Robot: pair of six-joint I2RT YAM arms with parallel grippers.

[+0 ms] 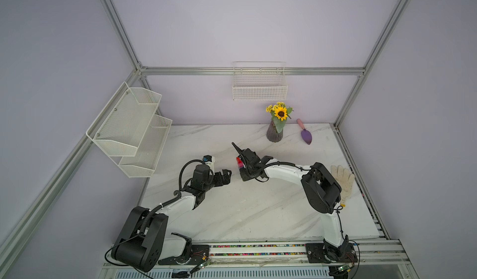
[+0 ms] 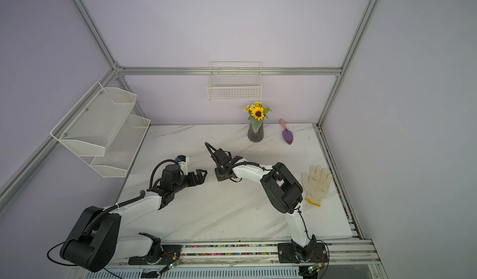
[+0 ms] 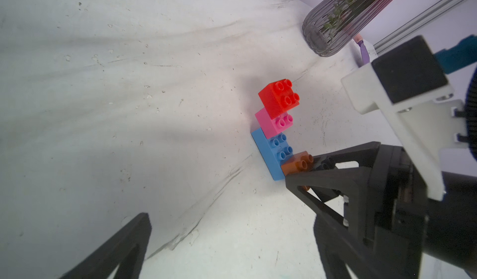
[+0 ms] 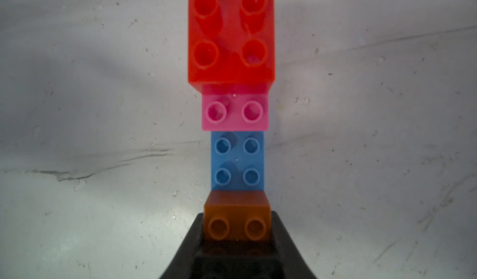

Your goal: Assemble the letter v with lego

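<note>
A row of stepped bricks stands on the white table: blue point(image 3: 268, 155) lowest, pink point(image 3: 267, 124) higher on its far end, red point(image 3: 272, 99) highest, overhanging the pink. At the near end of the blue, my right gripper is shut on an orange-brown brick point(image 4: 237, 207). This brick meets the blue one's near end; whether its studs are fully seated cannot be told. Dark fingers hide part of it. Left of the row, my left gripper point(image 1: 226, 176) stands open, its fingers point(image 3: 121, 251) wide apart over bare table.
Behind the bricks stands a flower vase point(image 1: 274, 131), with a purple trowel point(image 1: 305, 136) to its right. A work glove point(image 2: 317, 183) lies at the right edge. White mesh shelves point(image 1: 131, 130) hang at left. The front middle of the table is clear.
</note>
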